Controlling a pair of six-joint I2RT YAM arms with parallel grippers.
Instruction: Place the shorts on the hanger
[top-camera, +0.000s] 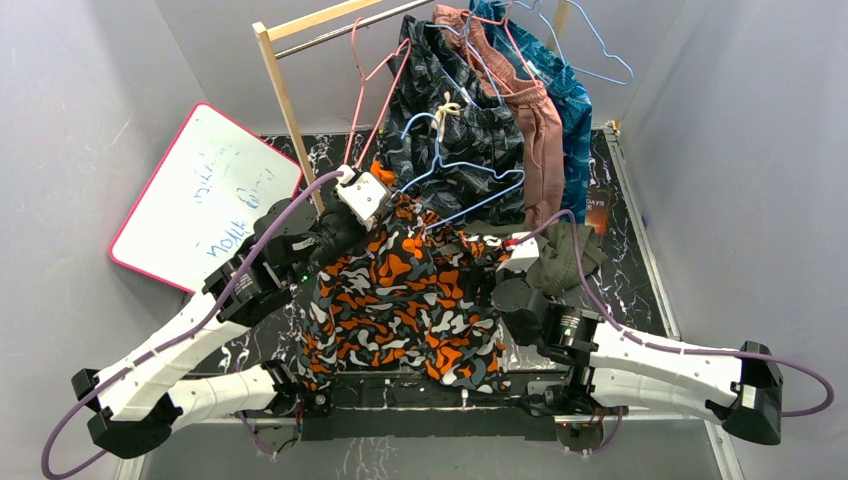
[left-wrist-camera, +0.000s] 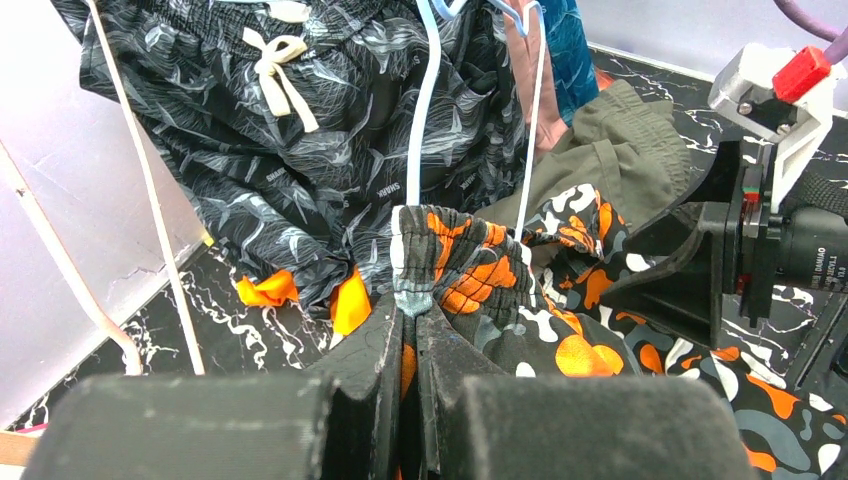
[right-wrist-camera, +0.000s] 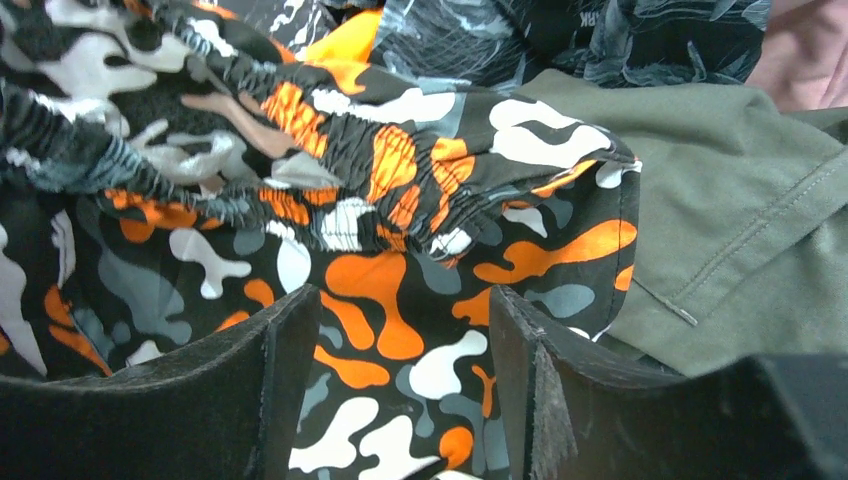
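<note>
The camouflage shorts (top-camera: 390, 290) in orange, black and white hang over the table's front, waistband up. In the left wrist view my left gripper is shut on the left part of their waistband (left-wrist-camera: 470, 262). A light-blue hanger (top-camera: 440, 166) stands tilted above them; its left end is by that gripper and its lower bar runs down into the waistband. The hanger's right end (top-camera: 522, 176) is above and outside the shorts. My right gripper is open over the front of the shorts, below the right part of the waistband, with fingertips apart.
Black patterned shorts (top-camera: 450, 130), pink shorts (top-camera: 541, 140) and blue shorts (top-camera: 577, 130) hang on the rack behind. Olive cloth (top-camera: 565, 258) lies to the right. A pink hanger dangles at the left, near a whiteboard (top-camera: 205, 200).
</note>
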